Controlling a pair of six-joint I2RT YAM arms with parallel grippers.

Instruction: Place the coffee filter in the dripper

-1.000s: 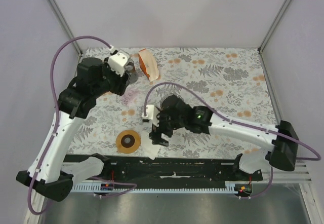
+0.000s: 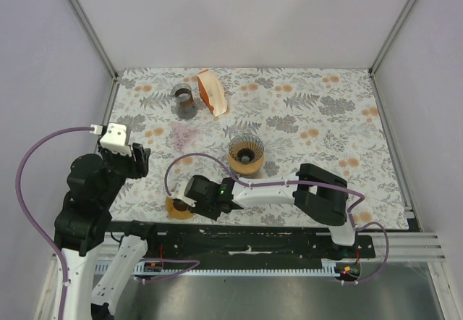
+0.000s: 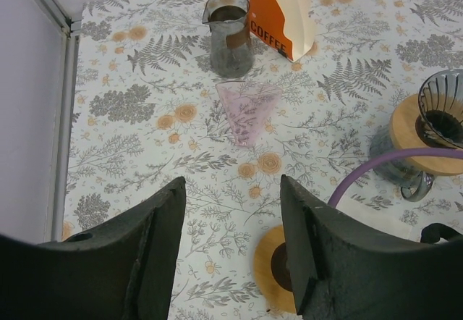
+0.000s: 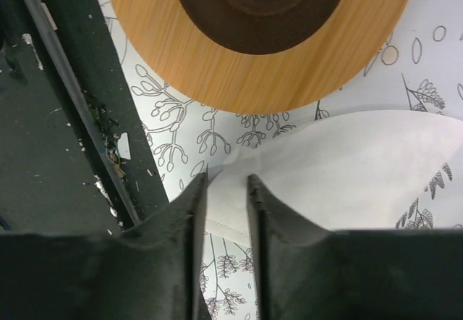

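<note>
The white paper coffee filter [image 4: 340, 161] lies flat on the table, with my right gripper down over its corner, fingers slightly apart; whether it grips the paper cannot be told. The dripper, a wooden disc with a dark centre, lies beside it, also seen partly behind the fingers in the left wrist view. My left gripper is raised at the left, open and empty.
A wire dripper on a wooden collar over a pot [image 2: 246, 159] stands behind the right arm. A glass pitcher [image 2: 182, 100], a coffee bag [image 2: 211, 88] and a pink cloth [image 2: 182, 133] are at the back. The right side is clear.
The left arm has pulled back left, away from the middle. The right gripper has moved lower and left, down onto the filter by the wooden disc.
</note>
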